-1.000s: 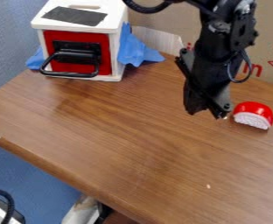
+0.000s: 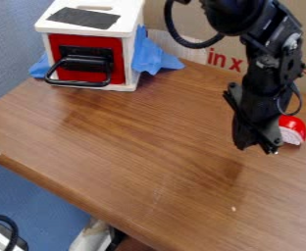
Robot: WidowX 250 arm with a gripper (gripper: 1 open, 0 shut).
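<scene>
My black gripper [image 2: 257,135] hangs low over the right part of the wooden table, its fingers pointing down; whether it is open or shut is unclear. Just behind it on the right lies a red object [image 2: 292,126] with a white underside, partly hidden by the gripper.
A white toy oven [image 2: 125,34] with a red front and black handle stands at the back left on a blue cloth [image 2: 156,59]. The table's middle [image 2: 129,167] is clear. Its left edge drops to a blue floor. A cardboard panel with red print stands behind.
The gripper has moved right and down, toward the front of the red object, and now covers part of it.
</scene>
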